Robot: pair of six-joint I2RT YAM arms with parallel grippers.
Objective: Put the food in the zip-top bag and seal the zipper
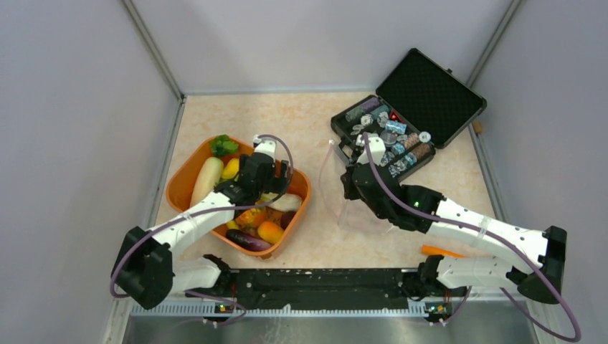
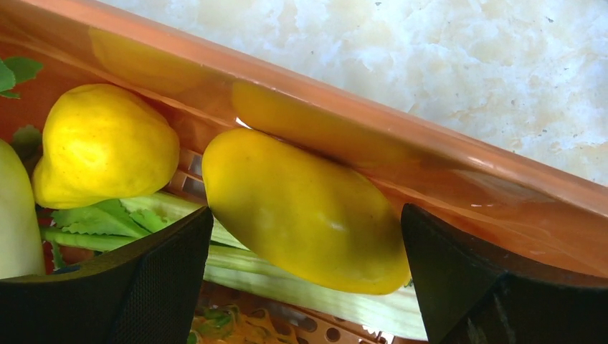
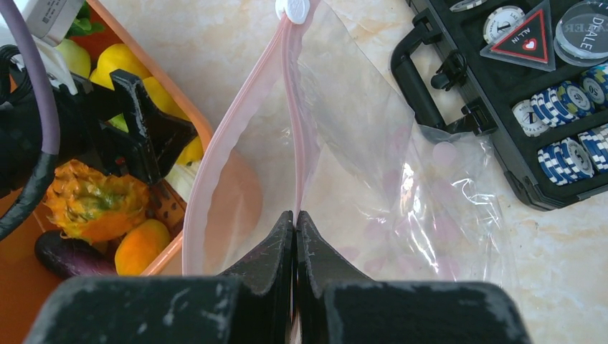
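Note:
My left gripper (image 1: 278,177) is over the orange basket (image 1: 176,202), its fingers open. In the left wrist view a long yellow fruit (image 2: 305,215) lies between the spread fingers, against the basket's wall; whether either finger touches it I cannot tell. A clear zip top bag (image 3: 358,179) with a pink-tinted zip edge hangs from my right gripper, which is shut on that edge. The bag's mouth gapes to the left, with a white slider (image 3: 292,9) at its far end. No food shows inside the bag.
Basket contents include a rounder yellow fruit (image 2: 107,147), a pale gourd (image 1: 207,180), an eggplant (image 1: 247,240) and leafy greens (image 1: 224,145). An open case of poker chips (image 1: 387,129) stands behind the bag. The clear bag lies between basket and case.

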